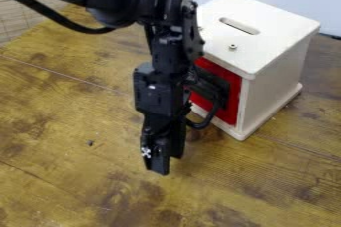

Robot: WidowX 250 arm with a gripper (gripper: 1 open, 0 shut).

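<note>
My black gripper [162, 151] hangs pointing down over the wooden table, left of and in front of a white box with a red front panel [229, 100]. The arm covers the left part of that panel. The dark fingertips are low against the table, and I cannot tell whether they are open or shut.
The white box [266, 42] has a slot in its top and stands at the back right against a pale wall. The table [74, 171] is clear in front and to the left. A woven mat [19, 14] lies at the far left.
</note>
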